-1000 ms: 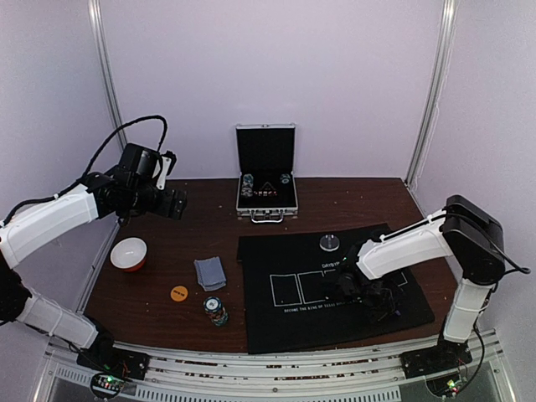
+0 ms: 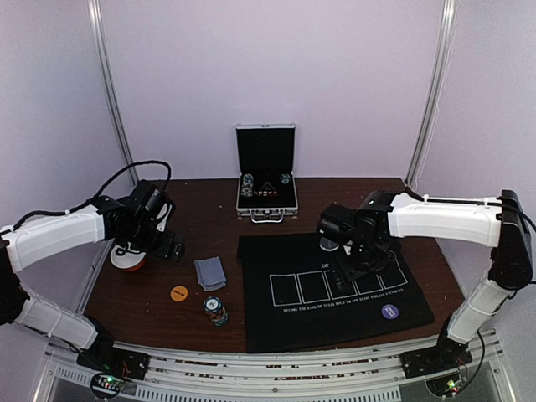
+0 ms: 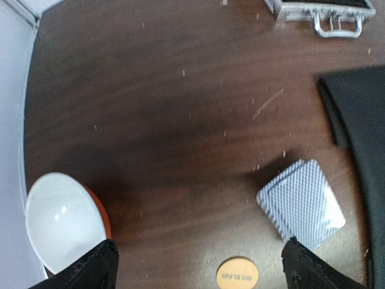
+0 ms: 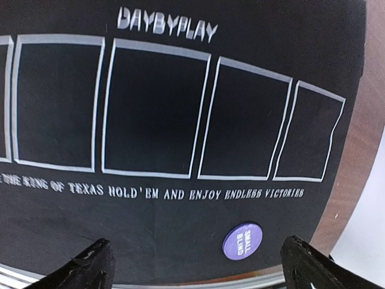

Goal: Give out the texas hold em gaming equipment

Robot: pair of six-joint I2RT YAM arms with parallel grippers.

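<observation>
On the black mat (image 2: 268,327) lies the purple small blind disc (image 2: 390,311), toward its front right. My right gripper hangs open over the mat, with the purple disc (image 4: 242,241) below and nothing between its fingers. To the left, my left gripper stands open and empty above the table. Beneath and ahead of it are the orange big blind disc (image 3: 237,274) and the blue-backed cards (image 3: 302,205). A stack of chips (image 2: 215,311) stands left of the mat. The metal case (image 2: 267,201) is open at the back.
A white bowl with an orange outside (image 3: 63,223) sits at the left edge, partly behind my left arm in the top view. A clear round item (image 2: 328,244) rests on the mat's back part. Bare table (image 2: 209,218) shows between bowl and case.
My right gripper has risen and moved back from the purple disc, which now lies uncovered on the mat. My left arm has come down toward the bowl.
</observation>
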